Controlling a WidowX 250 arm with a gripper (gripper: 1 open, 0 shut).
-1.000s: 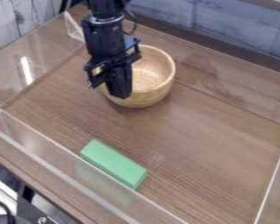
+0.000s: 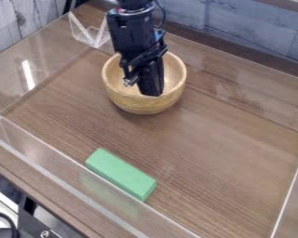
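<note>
My black gripper [image 2: 146,78] hangs over a round, light wooden bowl [image 2: 164,100] in the upper middle of the camera view, its fingertips in front of the bowl's interior. It looks shut, with nothing visible between its fingers. A green rectangular block [image 2: 120,173] lies on the wooden table toward the bottom left, well apart from the bowl and gripper.
The table [image 2: 220,149] is clear to the right and in the middle. A clear plastic rim runs along the table's edges, and dark cables lie outside it at the lower left.
My gripper has moved right from the bowl's left side to over the bowl's middle. The green block has not moved.
</note>
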